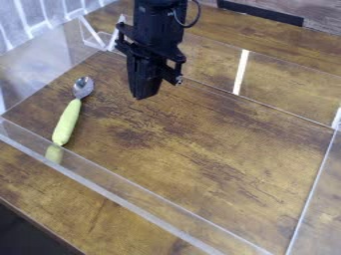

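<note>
The black gripper hangs over the upper middle of the wooden board, pointing down. Whether its fingers are apart or together is unclear from this angle. A pale green spoon with a silver head lies on the board at the left, apart from the gripper and to its lower left.
Clear plastic walls surround the board. A white rack stands at the top left, and a dark bar lies at the back. The middle and right of the board are bare.
</note>
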